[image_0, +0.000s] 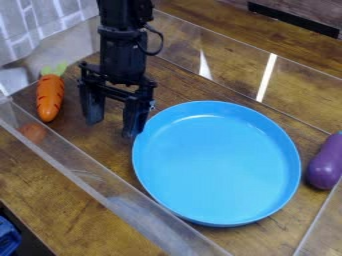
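Observation:
My black gripper (114, 108) hangs low over the wooden surface at the upper left, its fingers apart and open, nothing visible between them. An orange carrot (50, 98) with a green top lies just left of it. A large blue plate (215, 164) fills the middle right, its left rim close to my right finger.
A purple eggplant (325, 163) lies at the right edge. Clear plastic walls (107, 200) border the area. A small dark blue object (11, 241) sits at the bottom left outside them. Bare wood shows behind the plate.

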